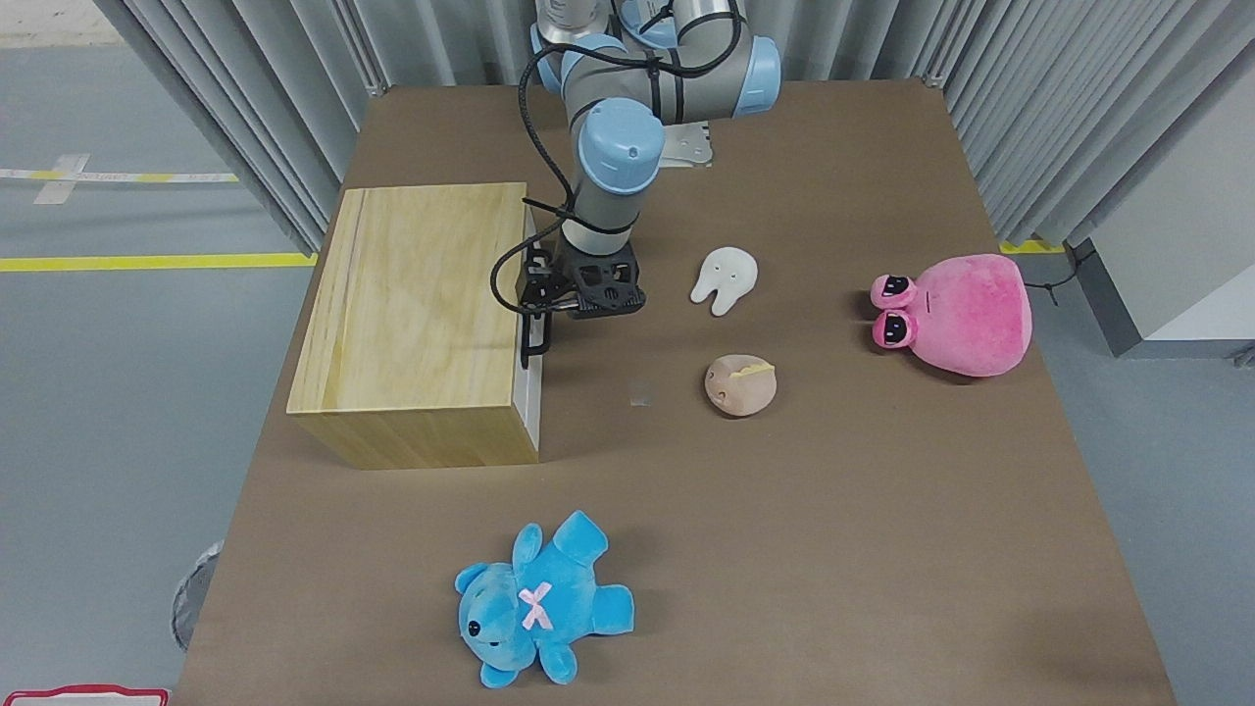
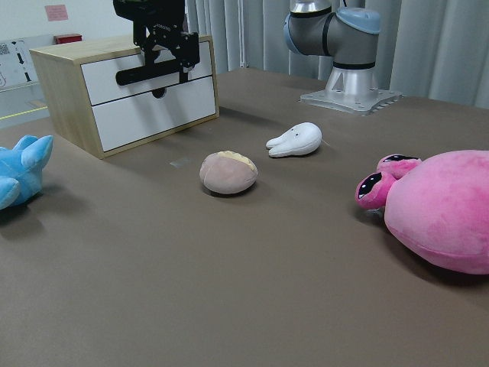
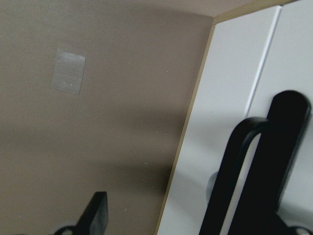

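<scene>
The wooden drawer cabinet (image 1: 406, 294), two white fronts, the upper with a black handle, stands at the table's left. My gripper (image 2: 164, 65) is up against the upper drawer (image 2: 107, 84) and its handle in the left view. In the wrist view one black finger overlaps the handle (image 3: 230, 171) and another dark finger shows at bottom left; whether they hold the handle I cannot tell.
On the brown table (image 1: 847, 518) lie a blue bear (image 1: 547, 606), a white plush tooth-like toy (image 1: 724, 280), a round beige plush (image 1: 735, 388) and a pink plush (image 1: 965, 316). The table's front right is clear.
</scene>
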